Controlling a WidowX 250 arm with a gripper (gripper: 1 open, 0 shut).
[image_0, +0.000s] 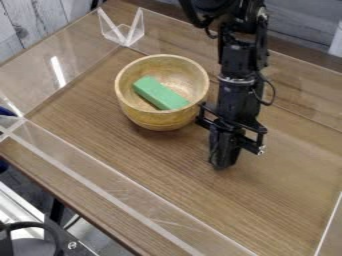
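The black robot arm reaches down from the top centre, and its gripper (223, 158) is low over the wooden table, right of and slightly below a tan bowl (147, 118). The gripper looks shut, with nothing visible between its fingers, though the dark tips are hard to make out. A green block (162, 94) lies inside the bowl.
A clear plastic piece (123, 28) stands at the upper left. The front and right of the wooden table (174, 210) are bare. Dark hardware (27, 240) sits at the lower-left edge.
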